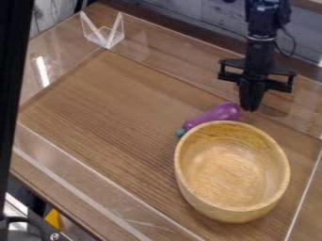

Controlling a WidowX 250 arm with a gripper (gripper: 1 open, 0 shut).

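Note:
A black gripper (250, 99) hangs at the upper right, its fingertips just beside the right end of a purple eggplant-like object (210, 119) with a green tip, which lies on the wooden surface behind a large tan bowl (231, 171). The fingers look shut, and nothing shows between them.
A small white wire rack or clear object (104, 30) stands at the back left. The left and middle of the wooden surface (107, 113) are clear. The surface ends at a dark edge on the lower left.

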